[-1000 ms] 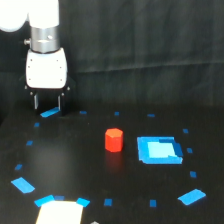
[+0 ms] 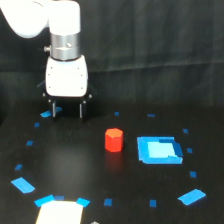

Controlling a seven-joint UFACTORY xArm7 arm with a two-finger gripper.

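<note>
A red hexagonal block (image 2: pixel 114 140) sits on the black table near the middle of the camera view. To its right lies a blue square (image 2: pixel 144 140) with a pale blue patch inside. My gripper (image 2: pixel 67 108) hangs at the upper left, behind and left of the red block and well apart from it. Its two fingers are spread, and nothing shows between them.
Blue tape strips (image 2: pixel 191 197) and small blue squares mark the table. A pale object (image 2: pixel 60 212) is cut off at the bottom left edge. Dark cloth (image 2: pixel 150 60) hangs behind. Open table separates the block from the blue square.
My gripper has moved right and appears larger and slightly lower in view, with its fingers still spread. The red block and blue square have not moved.
</note>
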